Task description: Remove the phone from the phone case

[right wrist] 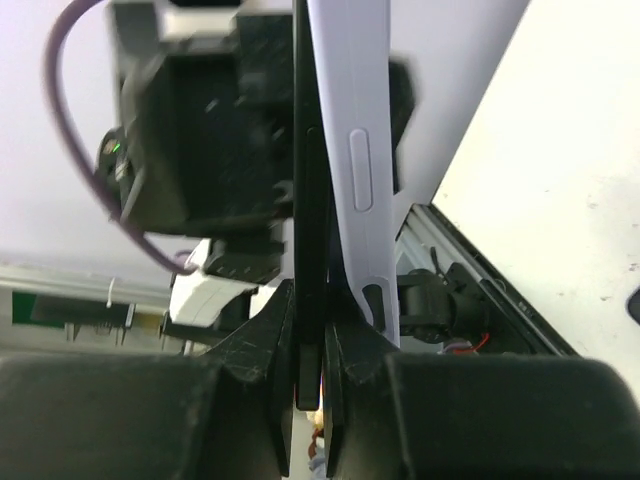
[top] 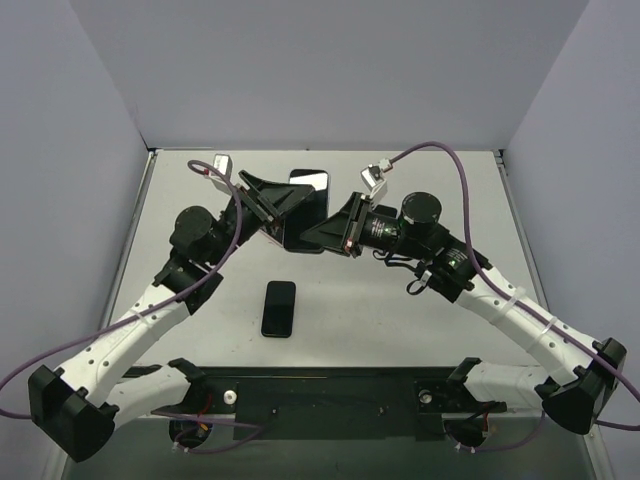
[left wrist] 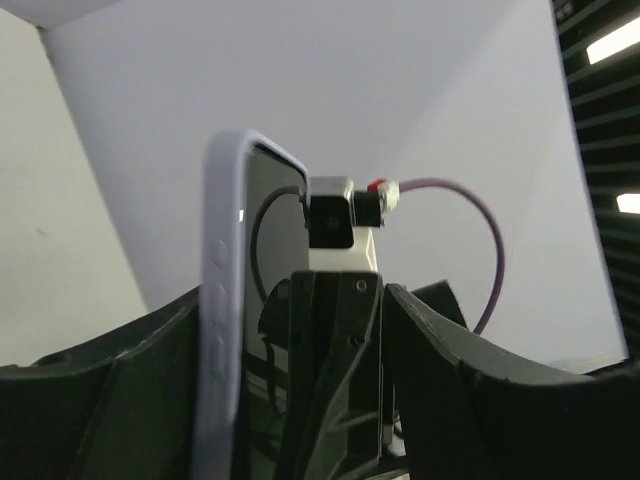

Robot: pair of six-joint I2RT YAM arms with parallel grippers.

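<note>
A dark phone [top: 306,215] is held above the table between the two arms. At its lower end in the right wrist view, my right gripper is shut on the black phone slab. The lilac case [right wrist: 360,120] lies close along the phone, with a narrow wedge-shaped gap between them near the bottom. In the left wrist view, the fingers of my left gripper stand apart. The case edge [left wrist: 222,300] is close to the left finger, and part of the right arm's gripper shows behind the phone face.
Another dark phone-shaped slab [top: 279,308] lies on the white table [top: 360,320] at front left. A small dark item [top: 385,211] sits partly behind the right gripper. The front of the table is clear just right of the slab lying there.
</note>
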